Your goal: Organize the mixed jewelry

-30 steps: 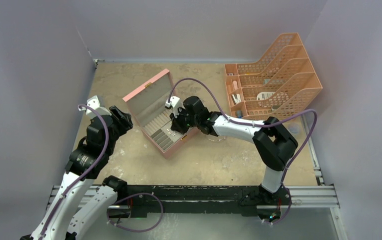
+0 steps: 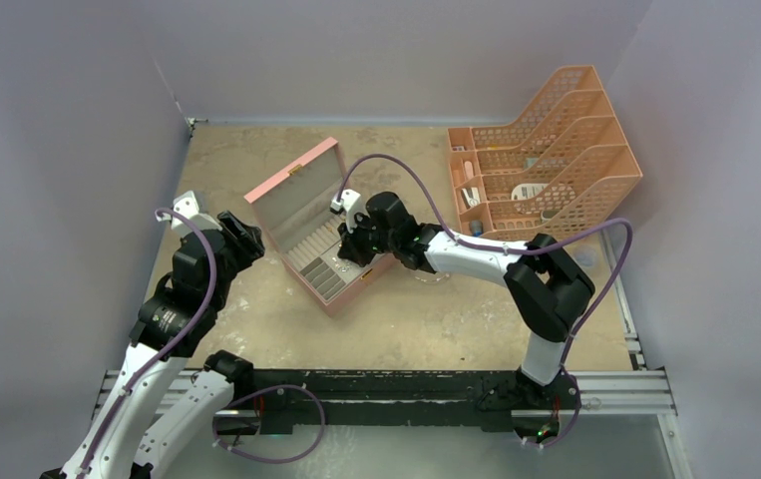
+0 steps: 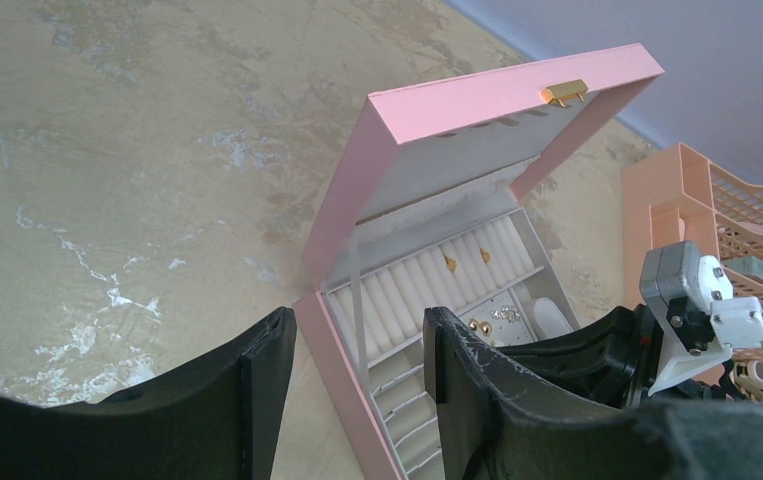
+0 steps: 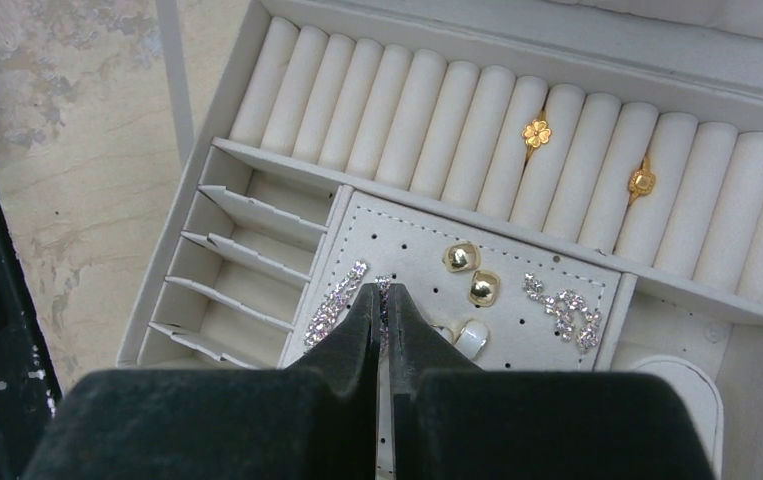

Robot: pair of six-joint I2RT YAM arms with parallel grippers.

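Note:
The pink jewelry box (image 2: 286, 215) stands open. My right gripper is shut over its earring pad (image 4: 487, 340), at a sparkly piece; whether anything is pinched between the tips I cannot tell. Beside it lie a crystal strand (image 4: 337, 305), gold domed studs (image 4: 462, 256), a white piece (image 4: 472, 339) and a crystal cluster (image 4: 577, 320). Two gold rings (image 4: 536, 134) sit in the ring rolls (image 4: 422, 110). My left gripper hangs open left of the box, nothing seen between its fingers.
A peach organizer (image 2: 595, 190) with small items stands at the back right. Loose clear pieces lie on the table right of the box, under the right arm. The table front (image 2: 406, 329) is mostly clear.

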